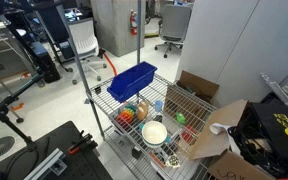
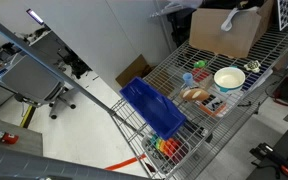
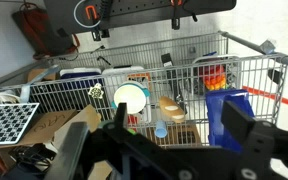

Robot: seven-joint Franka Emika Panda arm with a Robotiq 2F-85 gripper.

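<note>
My gripper shows as dark, blurred fingers at the bottom of the wrist view, spread apart with nothing visible between them. It is above the wire shelf or cart. On the wire surface sits a white bowl with a teal rim (image 3: 131,96), also seen as a pale bowl (image 2: 229,77) in exterior view 2. To its right in the wrist view lie a tan, bread-like item (image 3: 171,110) and a small light-blue cup (image 3: 161,130). Farther right is a blue bin (image 3: 224,118). The gripper's fingertips cannot be made out in the exterior views.
A bundle of colourful items (image 3: 216,78) lies beside the blue bin. An open cardboard box (image 2: 224,38) stands at one end of the wire surface, with dark objects (image 1: 274,130) around it in exterior view 1. The wire edges border the area.
</note>
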